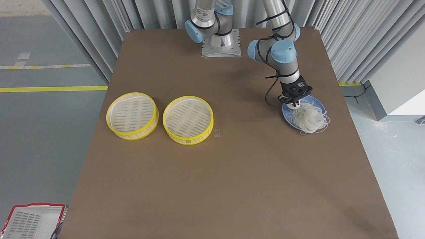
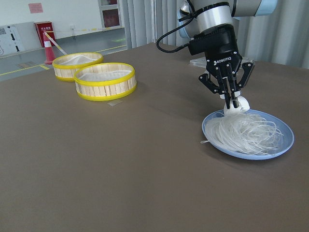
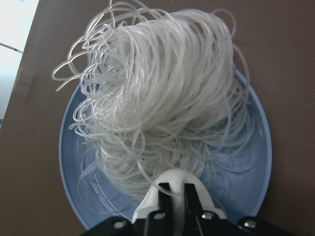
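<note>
A loose heap of white translucent noodles lies on a blue plate, some strands over the rim. My black gripper points down at the plate's back edge, with a white rounded piece at its fingertips. In the wrist view that piece sits at the bottom of the plate, with a strand crossing it. Whether the fingers are clamped on the white piece or it is fitted to them, I cannot tell.
Two round steamers with yellow rims, the nearer and the farther, sit on the brown table left of the plate. The base of my own arm is at the back. The front of the table is clear.
</note>
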